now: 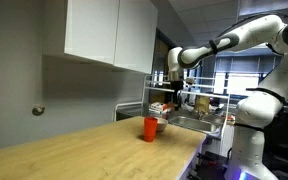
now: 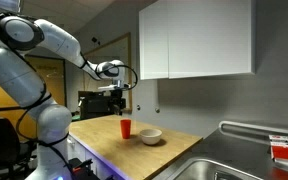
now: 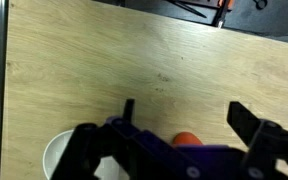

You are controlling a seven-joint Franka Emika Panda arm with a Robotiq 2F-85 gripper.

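Note:
A red cup (image 2: pixel 126 129) stands on the wooden table. Close beside it is a whitish bowl (image 2: pixel 150 136), which the cup partly covers in exterior view 1. My gripper (image 1: pixel 173 103) hangs in the air above the tabletop, higher than the cup's rim. In the wrist view the fingers of the gripper are spread wide, with nothing held. The cup (image 3: pixel 187 138) shows near the lower edge there, largely hidden by the gripper body. The bowl (image 3: pixel 56 155) lies at the lower left, cut off by the frame and partly covered by the gripper.
The wooden table (image 1: pixel 84 155) has a broad clear stretch away from the cup and bowl. A metal sink (image 2: pixel 216 170) adjoins the table's end. White wall cabinets (image 2: pixel 209 45) hang over that area. Dark cables or tools lie beyond the table edge at the wrist view's top.

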